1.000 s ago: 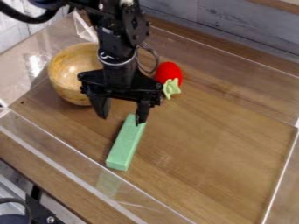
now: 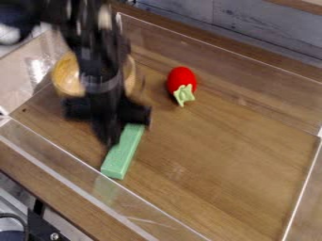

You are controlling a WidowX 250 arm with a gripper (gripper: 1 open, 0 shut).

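Note:
My black gripper [image 2: 111, 127], motion-blurred, hangs over the left side of the wooden board; whether it is open or shut is not clear. Just right of and below it lies a green rectangular block [image 2: 122, 153], its upper end close to or behind the gripper. A yellow-tan bowl [image 2: 66, 71] sits at the upper left, largely hidden behind my arm. A red object with a pale green top [image 2: 182, 80], like a toy vegetable, lies to the right of the arm.
Clear plastic walls edge the wooden board [image 2: 233, 169]. The right half and lower right of the board are free. A grey wooden surface [image 2: 239, 33] runs behind the back edge.
The arm has moved left, covering more of the bowl, and is now blurred. The green block looks shifted slightly up and left since about a second ago.

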